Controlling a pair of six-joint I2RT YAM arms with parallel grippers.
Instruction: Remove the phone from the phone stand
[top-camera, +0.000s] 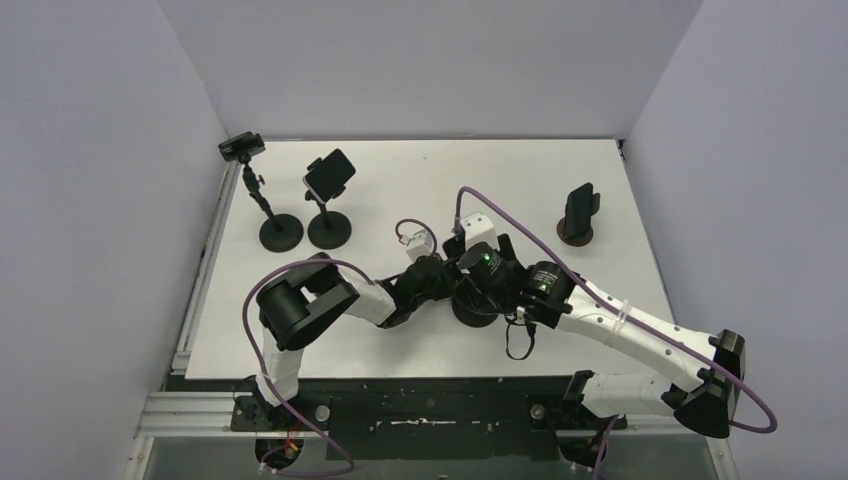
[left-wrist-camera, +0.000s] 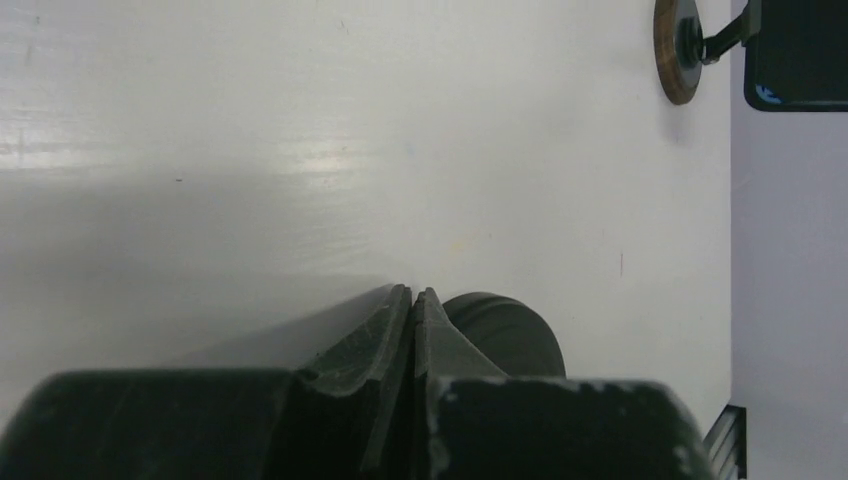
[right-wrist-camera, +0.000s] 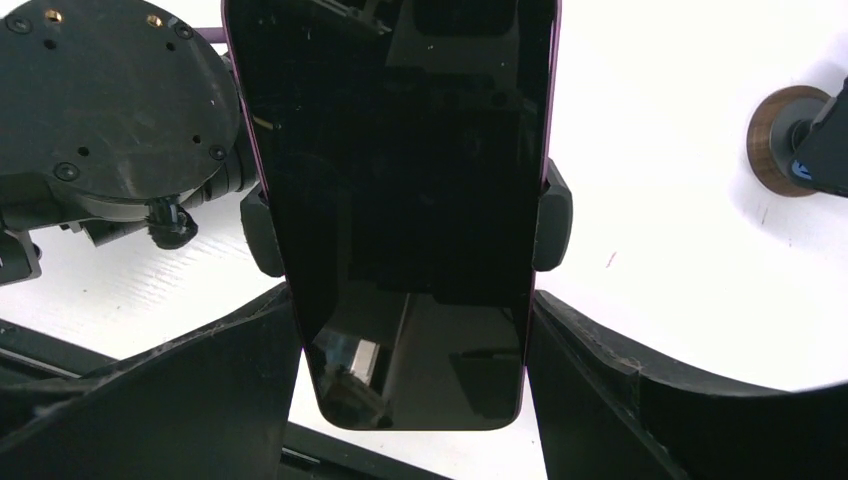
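Observation:
A black phone with purple edges (right-wrist-camera: 400, 180) fills the middle of the right wrist view, between dark holder pads, with my right gripper shut on its lower sides. The round stand base (top-camera: 473, 315) is partly hidden under both arms at table centre in the top view. My left gripper is shut with nothing visible between its fingertips, low beside the round base (left-wrist-camera: 505, 325). How the phone sits in its holder is partly hidden.
Two stands (top-camera: 282, 232) (top-camera: 329, 230) with devices stand back left on the white table (top-camera: 420, 170). Another stand holds a dark device (top-camera: 578, 212) at the right. The back middle is clear. Walls border both sides.

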